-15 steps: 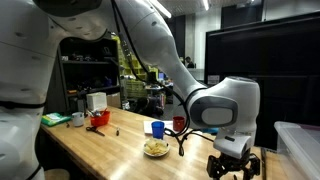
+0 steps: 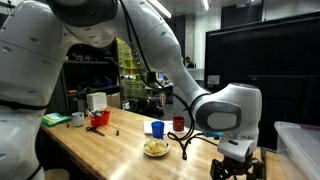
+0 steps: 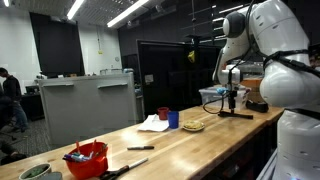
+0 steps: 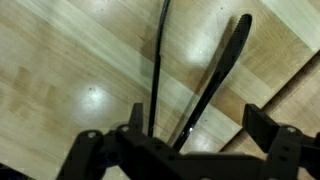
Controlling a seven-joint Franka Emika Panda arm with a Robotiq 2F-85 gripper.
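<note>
Low over the right end of the table is my gripper, pointing down. Its two black fingers are spread wide apart in the wrist view. A long, slim black utensil (image 4: 219,70) with a broader tip lies slantwise on the wood, its near end running down between the fingers and out of sight behind the gripper's body. Left of it runs a thinner dark strip (image 4: 157,65); whether the two are joined I cannot tell. Neither finger visibly touches them.
A yellowish plate or bowl (image 2: 156,147) stands on the table, with a blue cup (image 2: 158,129) and a red cup (image 2: 179,124) behind it. Farther left is a red container (image 3: 86,158) with things inside. Bare wood lies in the table's middle.
The arm's hand has shifted slightly to the right and down in exterior view 1. Plate and cups stay where they were.
</note>
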